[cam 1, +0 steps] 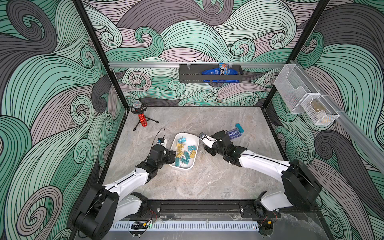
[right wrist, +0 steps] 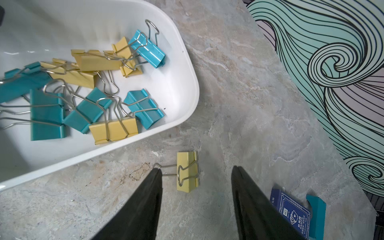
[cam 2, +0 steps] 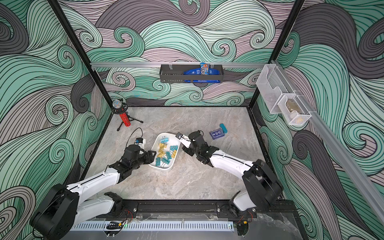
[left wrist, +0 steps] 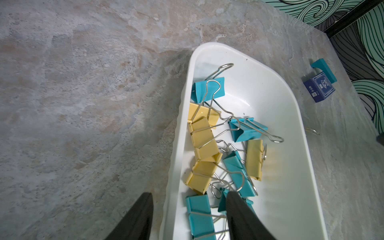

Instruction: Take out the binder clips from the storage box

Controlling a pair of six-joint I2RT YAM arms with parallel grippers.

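The white storage box (cam 1: 195,162) holds several teal and yellow binder clips. In the left wrist view, a teal clip (left wrist: 198,208) lies along the box's near wall, below a yellow clip (left wrist: 202,176). My left gripper is parted over that wall, its fingers (left wrist: 138,216) on either side of the rim in view; nothing is gripped. Outside the box, one yellow clip (right wrist: 187,178) rests on the table. Nearer the camera than it, my right gripper stands open, the clip showing loose in the gap between its fingers.
A blue card box (cam 1: 234,133) and a teal object (cam 1: 239,128) lie at the back right. A red microphone on a tripod (cam 1: 142,119) stands at the back left. The table's front middle (cam 1: 216,184) is free.
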